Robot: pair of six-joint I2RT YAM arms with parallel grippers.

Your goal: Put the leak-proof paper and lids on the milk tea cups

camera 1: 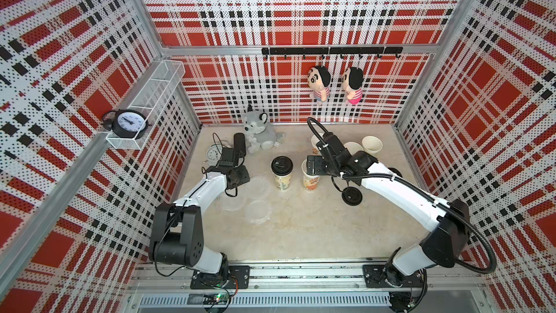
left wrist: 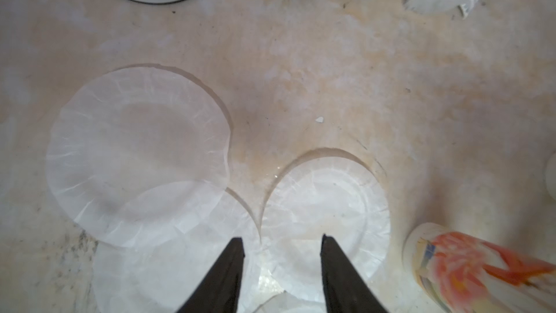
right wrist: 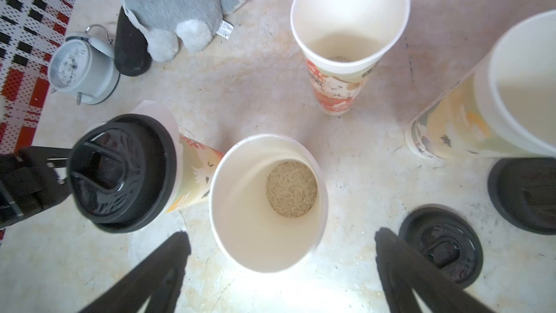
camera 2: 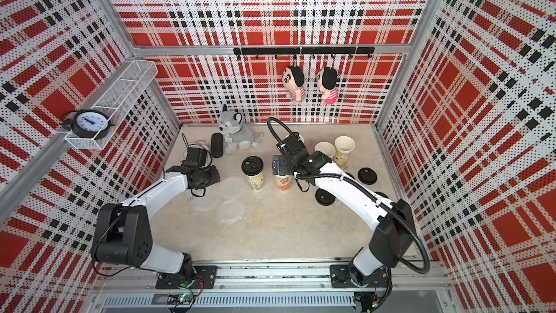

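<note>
Several round translucent papers lie on the table in the left wrist view: one (left wrist: 133, 145) overlaps another (left wrist: 168, 266), and a smaller one (left wrist: 324, 220) is beside them. Above these papers my left gripper is partly open, with nothing visible between its fingers. In the right wrist view an open, upright cup (right wrist: 231, 229) shows below my right gripper, which is spread wide and empty. To its left a cup (right wrist: 199, 168) wears a black lid (right wrist: 124, 168), with a pale paper edge (right wrist: 165, 116) sticking out beneath it.
Other open cups (camera 1: 371, 144) stand at the back right. Loose black lids (camera 1: 351, 196) lie on the right side. A grey plush toy (camera 1: 259, 130), a dark upright object (camera 1: 239, 143) and a small clock (camera 1: 213, 153) occupy the back left. The front of the table is clear.
</note>
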